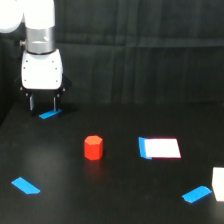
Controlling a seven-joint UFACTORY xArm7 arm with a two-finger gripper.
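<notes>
My gripper [44,104] is at the far left, pointing down from its white body [42,72]. Its two dark fingers stand apart, with nothing visible between them. Just below them a thin blue piece [49,114] lies on the dark table; whether the fingertips touch it I cannot tell. A red six-sided block [93,148] sits nearer the camera, to the right of the gripper.
A white piece with a red edge [164,148] lies right of centre, blue along its left side. Other blue pieces lie at front left [25,186] and front right [196,194]. A white object [219,184] is cut off by the right edge. Dark table lies bare between them.
</notes>
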